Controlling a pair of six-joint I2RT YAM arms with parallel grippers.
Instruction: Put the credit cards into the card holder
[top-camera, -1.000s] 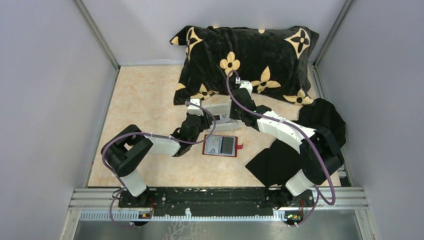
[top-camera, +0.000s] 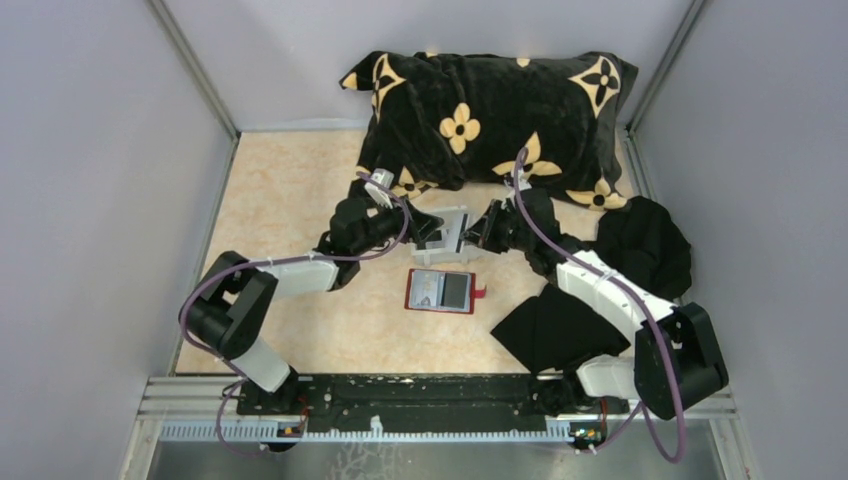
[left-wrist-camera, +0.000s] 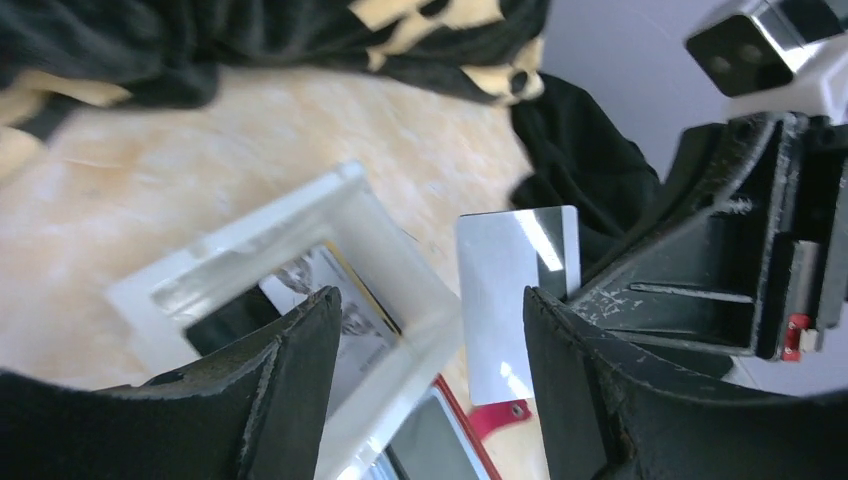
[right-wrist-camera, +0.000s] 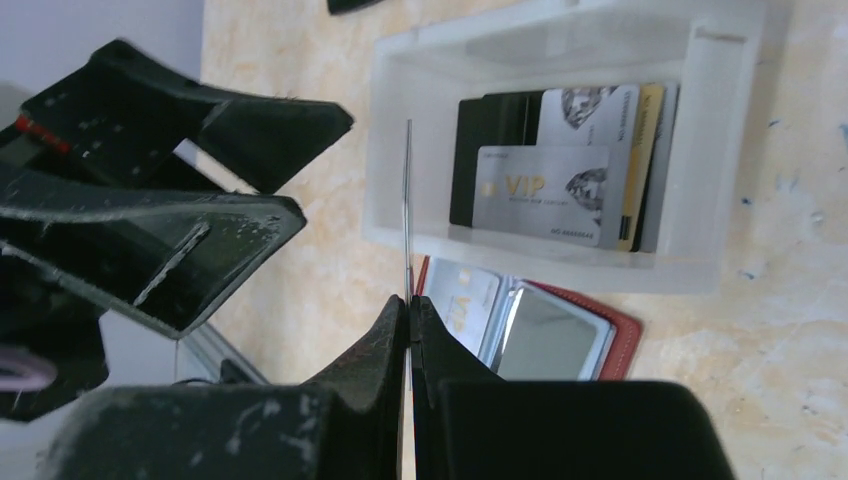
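A silver-white card with a dark stripe (left-wrist-camera: 497, 290) is tilted in the air, its face turned up and to the left, with my right gripper shut on it. From the right wrist view this card (right-wrist-camera: 407, 200) appears only as a thin line. My left gripper is open and empty, its fingers facing the card from the left, apart from it. Below both grippers, a white tray (top-camera: 432, 256) holds several cards, including a grey VIP card (right-wrist-camera: 540, 190), a gold-edged one and black ones. The red-edged card holder (top-camera: 407, 303) lies open in front of the tray, with cards in its left side.
A black patterned cushion (top-camera: 490, 120) fills the back of the table, close behind the tray. Black cloth (top-camera: 565, 325) covers the right side. Bare table (top-camera: 330, 335) lies at the front left.
My right gripper has swung round to point left, turning the card with it so its face shows from above. The left gripper has turned to point right, towards the card.
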